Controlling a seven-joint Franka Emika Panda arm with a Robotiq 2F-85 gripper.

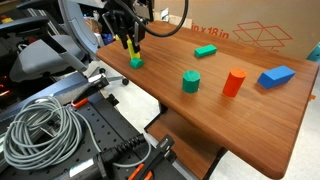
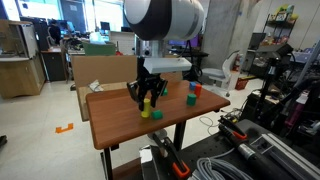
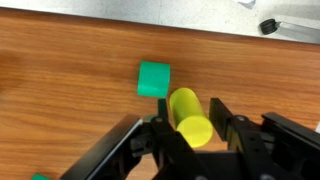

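A yellow cylinder (image 3: pixel 186 105) stands on the wooden table near its edge, seen from above in the wrist view. The fingers of my gripper come down on either side of its top; whether they touch it does not show clearly. In exterior view 1 the yellow cylinder (image 1: pixel 131 46) is partly covered by my dark gripper (image 1: pixel 130 40). Right by it, close to the table edge, lies a small green block (image 1: pixel 136 63), which shows as a teal square (image 3: pixel 154 79) left of the cylinder in the wrist view.
Farther along the table (image 1: pixel 190 125) are a green cylinder (image 1: pixel 191 81), an orange-red cylinder (image 1: pixel 234 82), a blue block (image 1: pixel 276 77) and a flat green block (image 1: pixel 205 50). Coiled cable (image 1: pixel 45 135) lies below the table edge.
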